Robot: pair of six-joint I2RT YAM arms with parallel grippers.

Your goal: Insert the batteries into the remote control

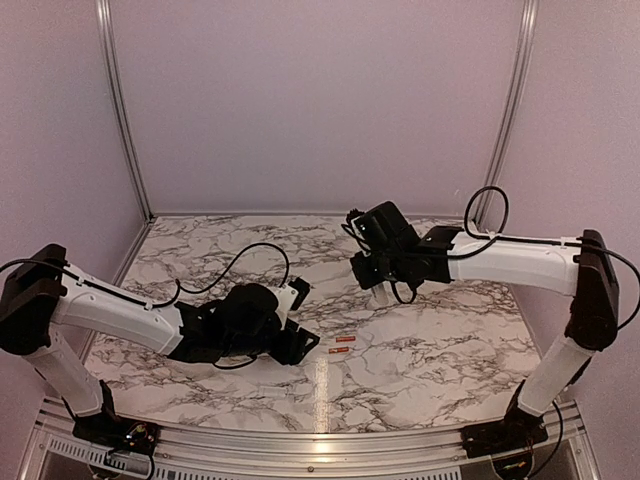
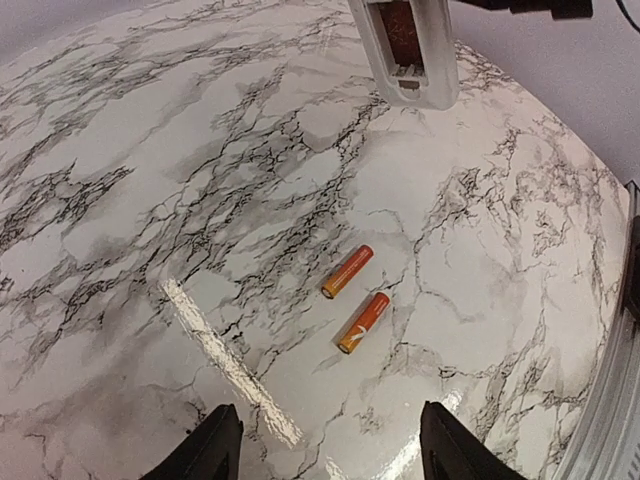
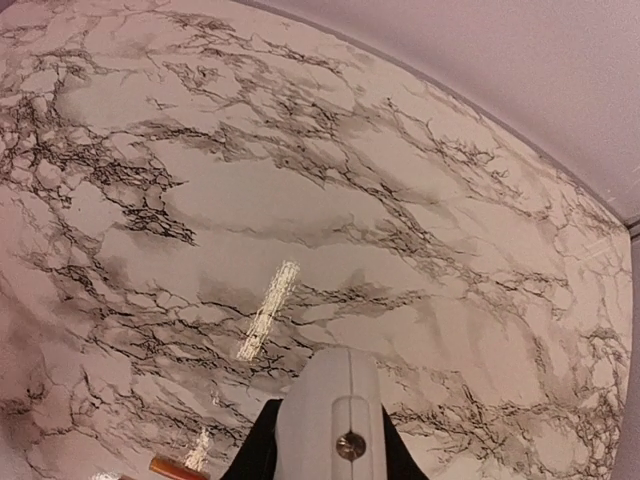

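Note:
Two orange batteries lie on the marble table, one [image 2: 347, 271] a little behind the other [image 2: 363, 322]. The white remote control [image 2: 436, 70] hangs above the table at the top of the left wrist view, its dark compartment facing that camera; in the right wrist view its body [image 3: 330, 410] fills the bottom middle, with my right gripper [image 1: 368, 273] shut on it. My left gripper stands open low at the front left of the batteries, nothing between its fingers.
The marble tabletop [image 1: 230, 400] is otherwise clear, with walls at the back and sides and a metal rail [image 1: 380, 440] along the front.

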